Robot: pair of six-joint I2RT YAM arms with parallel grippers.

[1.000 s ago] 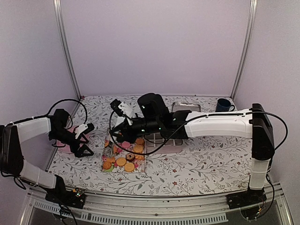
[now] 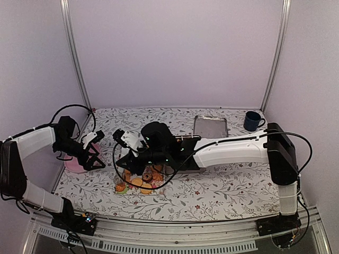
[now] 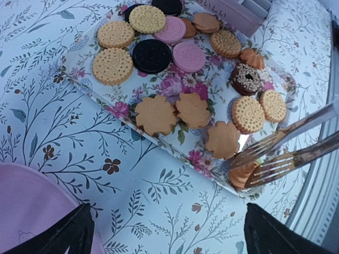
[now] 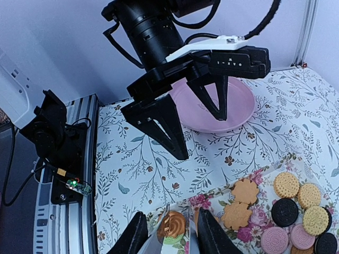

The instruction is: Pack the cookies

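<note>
A flowered tray [image 3: 175,140] holds round biscuits, dark and pink sandwich cookies, a chocolate ring [image 3: 245,79] and brown flower-shaped cookies [image 3: 156,115]. At its near corner lies a brown swirl cookie [image 3: 241,175]. The fork-like tines of metal tongs [image 3: 275,166] come down on either side of it; whether they touch it is unclear. My right gripper is shut on these tongs, its black fingers [image 4: 132,235] outside both arms. Over the pink plate's edge my left gripper [image 2: 98,157] stands open and empty. A pale pink compartment box [image 3: 233,13] sits beside the tray.
At the left lies the pink plate [image 4: 235,114], partly under the left arm. A metal tray [image 2: 210,127] and a dark blue mug [image 2: 253,121] stand farther back on the right. My right arm [image 2: 233,151] crosses above the box. The cloth at front right is clear.
My right gripper has come down leftward and toward the front, bringing the tongs to the tray's left part. The left arm has barely shifted.
</note>
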